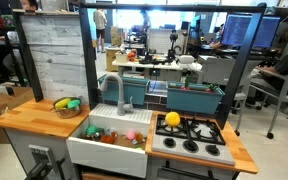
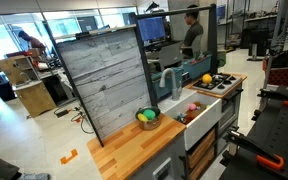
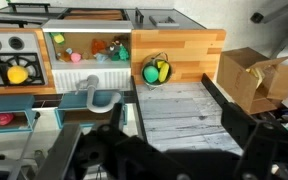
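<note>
My gripper is open at the bottom of the wrist view, its dark fingers wide apart and nothing between them. In exterior view 1 only part of the arm shows, low at the left edge of the counter. A round metal pot (image 1: pixel 67 106) with yellow and green items stands on the wooden counter; the wrist view shows the same pot (image 3: pixel 157 69) well beyond the fingers. Several small coloured toys (image 1: pixel 114 136) lie in the white sink (image 1: pixel 94 153). One yellow object (image 1: pixel 172 118) rests on the stove (image 1: pixel 192 140), on a left-hand burner.
A grey tap (image 1: pixel 120 90) rises behind the sink. Blue bins (image 1: pixel 192 99) sit behind the stove, and a black frame (image 1: pixel 89 60) spans the counter's back. Bare wood (image 2: pixel 134 150) lies in front of the pot. A cardboard box (image 3: pixel 256 78) stands beyond the counter.
</note>
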